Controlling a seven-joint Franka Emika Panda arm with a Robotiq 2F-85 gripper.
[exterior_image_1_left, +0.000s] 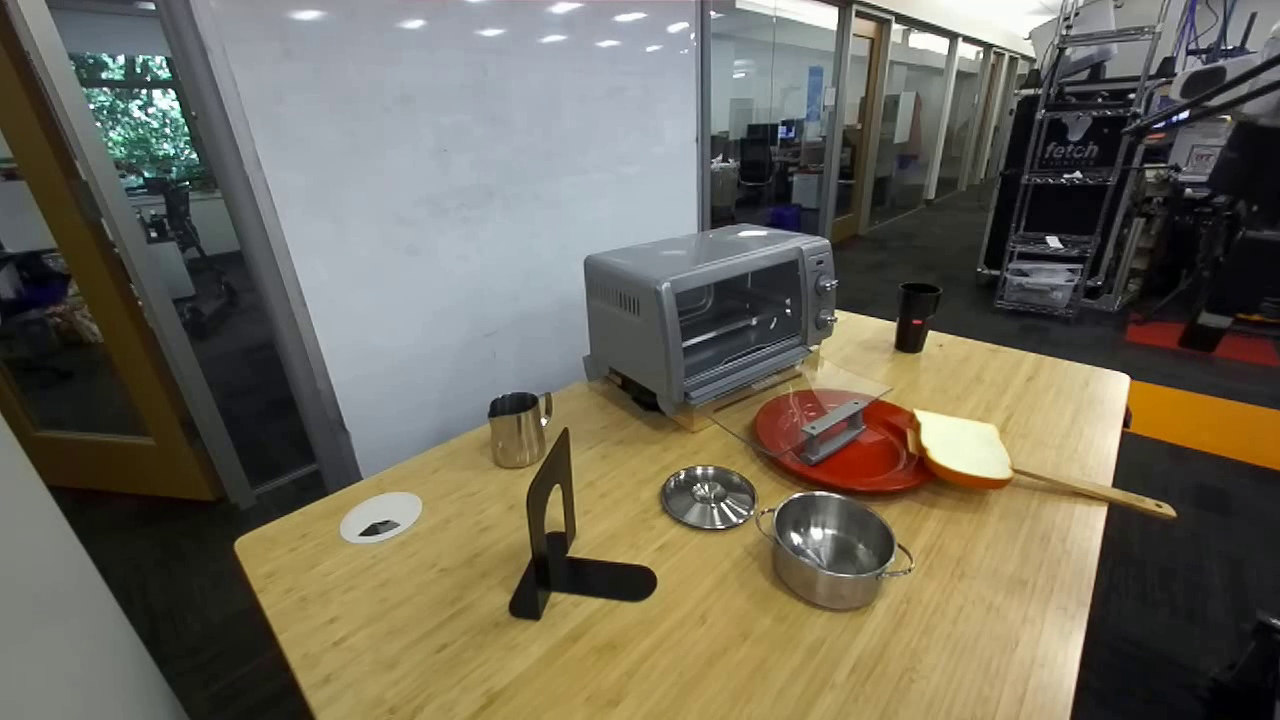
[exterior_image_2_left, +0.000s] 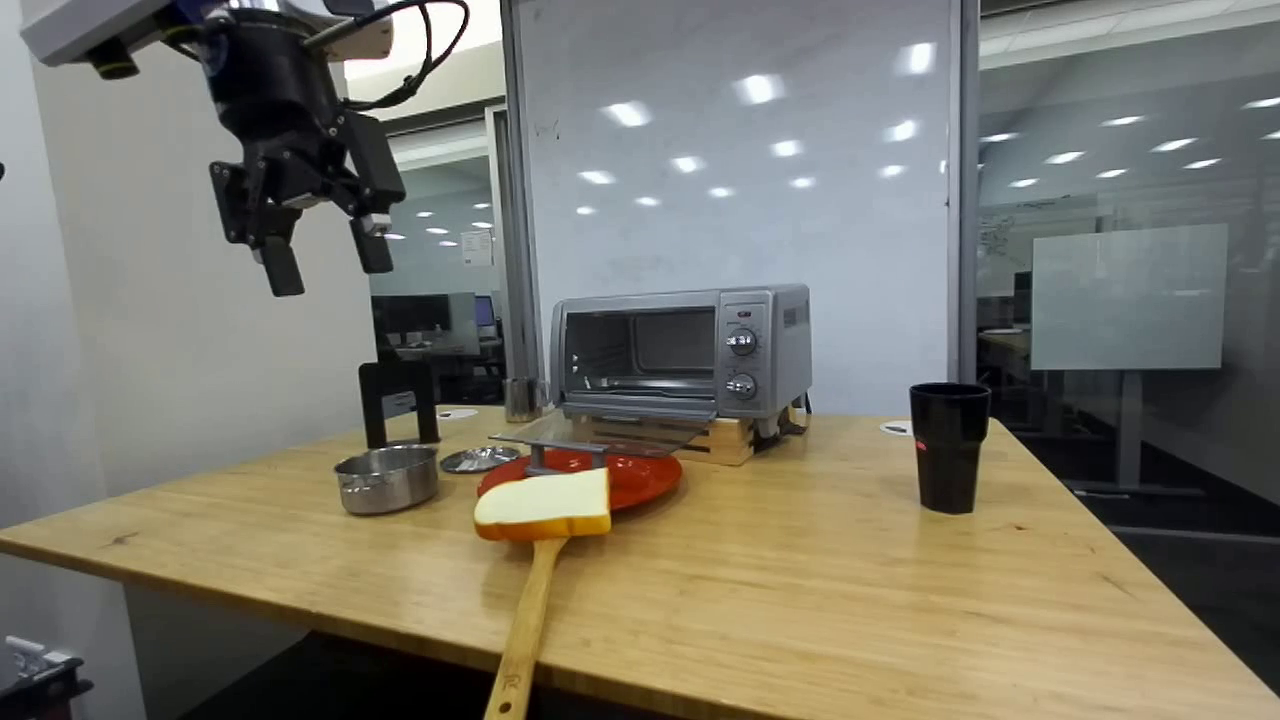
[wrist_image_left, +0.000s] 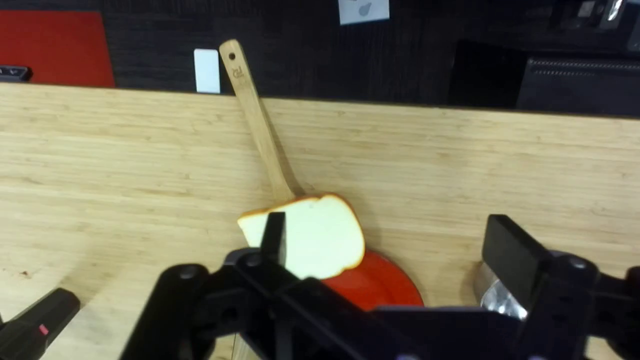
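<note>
My gripper (exterior_image_2_left: 329, 275) hangs high above the table in the second exterior view, open, with nothing between its fingers. Looking down in the wrist view, a bread slice (wrist_image_left: 318, 237) lies partly behind one finger, and the gap of the gripper spans bare wood and part of the red plate (wrist_image_left: 384, 282). The slice rests on the head of a wooden spatula (exterior_image_1_left: 1086, 490), whose handle sticks out past the table edge. Part of the slice overlaps the plate's rim. Behind the plate stands a grey toaster oven (exterior_image_2_left: 678, 354) with its glass door (exterior_image_2_left: 648, 434) lowered over the plate.
A steel pot (exterior_image_1_left: 834, 558), its lid (exterior_image_1_left: 708, 496), a black bookend (exterior_image_1_left: 558, 564) and a steel pitcher (exterior_image_1_left: 518, 432) stand on the table's other side. A black cup (exterior_image_2_left: 948, 450) is at the right. Wood between cup and spatula is clear.
</note>
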